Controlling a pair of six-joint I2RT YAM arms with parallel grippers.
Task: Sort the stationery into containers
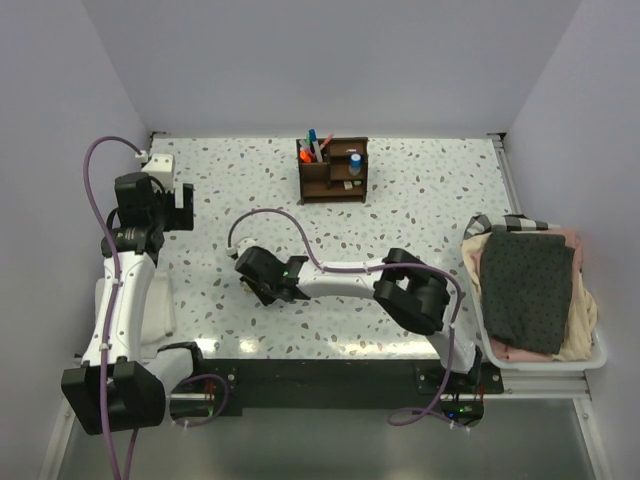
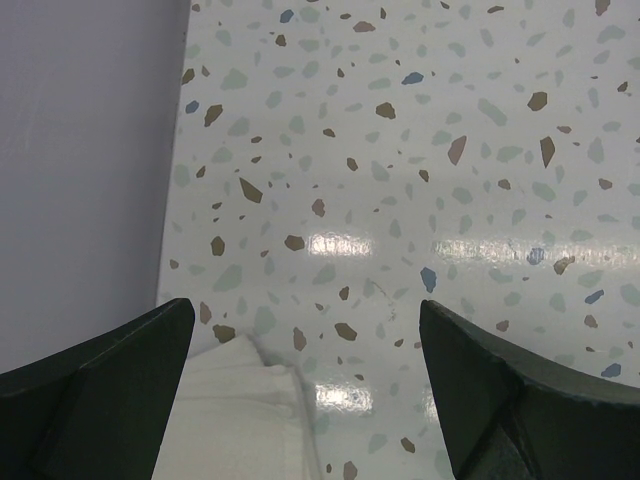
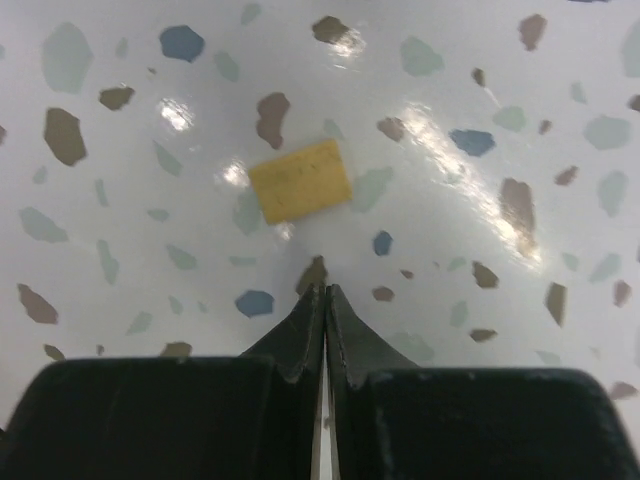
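A small yellow-tan block (image 3: 300, 181) lies on the speckled table, just beyond the tips of my right gripper in the right wrist view. That gripper is shut with nothing between its fingers. In the top view the right arm (image 1: 330, 280) reaches across the table and largely hides the block. My left gripper stands open over bare table at the far left, its fingers wide apart and empty. At the back stands a brown wooden organizer (image 1: 316, 189) holding pens and markers (image 1: 314, 143) and a blue-and-white bottle (image 1: 355, 164).
A white cloth (image 1: 158, 308) lies at the left edge, partly under the left arm. On the right, a white bin (image 1: 545, 365) holds folded fabrics (image 1: 524, 290). Much of the table between organizer and bin is clear.
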